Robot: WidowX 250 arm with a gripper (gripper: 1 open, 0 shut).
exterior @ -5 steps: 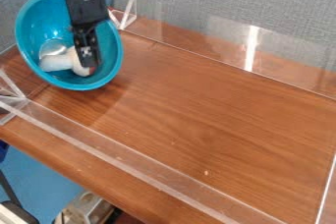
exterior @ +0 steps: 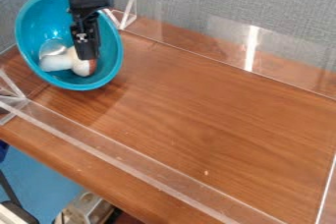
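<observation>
A blue bowl [exterior: 105, 71] sits at the back left of the wooden tabletop. Inside it lie a pale white item [exterior: 59, 61] and a clear or silvery piece behind it. My dark gripper [exterior: 85, 51] reaches down from above into the bowl, its tips beside the right end of the white item. Whether the fingers grip that item or stand apart cannot be made out.
The wooden tabletop [exterior: 210, 130] is clear in the middle and right. Clear low walls edge it at back, front and sides, with white brackets [exterior: 11, 100] at the left. A grey wall stands behind.
Over the last second my gripper has risen a little from lower in the bowl. The bowl stays in place.
</observation>
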